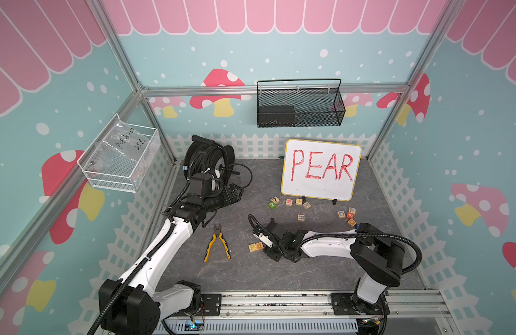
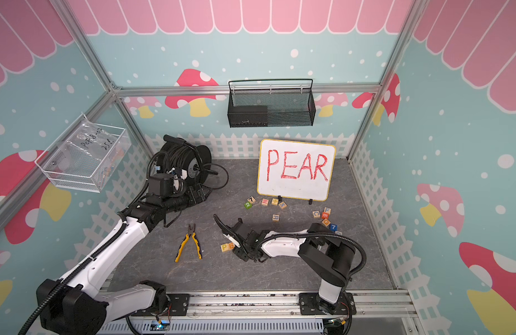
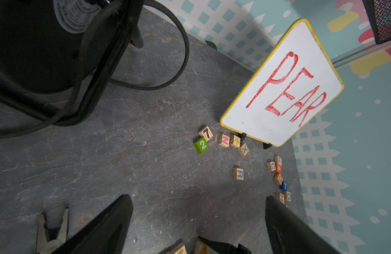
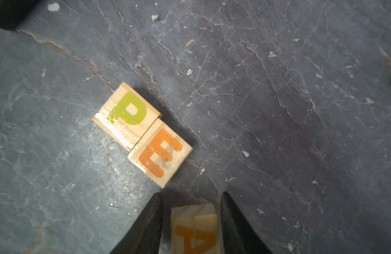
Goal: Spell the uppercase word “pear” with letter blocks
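Observation:
In the right wrist view the P block (image 4: 127,112) and the orange-lettered E block (image 4: 161,151) lie side by side, touching. My right gripper has its fingers parted around the A block (image 4: 194,230), with a narrow gap showing at the block's left side. This A block stands apart from the E block's near corner and is turned at an angle to the P-E row. Its lower part is cut off by the frame. A blue-lettered R block (image 3: 238,173) lies alone on the table. My left gripper is open and empty, well away from the row.
Yellow-handled pliers (image 1: 217,245) lie left of the row. Spare blocks, among them a green 2 block (image 3: 201,145), sit before the PEAR whiteboard (image 1: 321,170); several more lie at right. A black cable reel (image 1: 207,159) stands at back left.

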